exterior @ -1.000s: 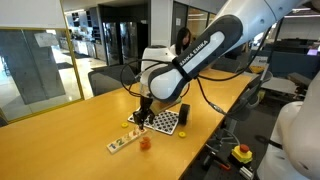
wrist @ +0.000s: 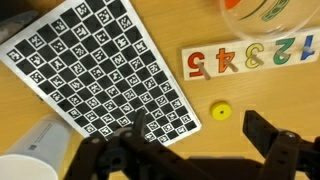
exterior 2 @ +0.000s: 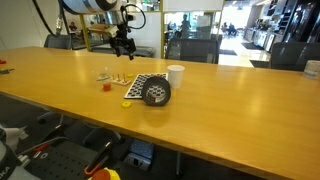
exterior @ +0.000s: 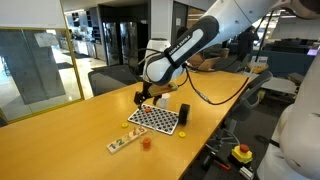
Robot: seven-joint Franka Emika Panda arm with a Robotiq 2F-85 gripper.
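My gripper is open, its dark fingers wide apart with nothing held between them. In the first exterior view the gripper hangs above the table near the marker board. A number strip with upright pegs lies at the upper right of the wrist view. Between my fingers and that strip, a small yellow disc rests on the table. The black-and-white marker board fills the left side. A clear bowl is cut off by the top edge.
A white cup and a black round object stand near the marker board. A red object sits near the number strip, with another yellow disc to its right. Much of the table's left side is clear.
My gripper has risen from low near the number strip and moved back, toward the marker board. The objects on the table look much the same.
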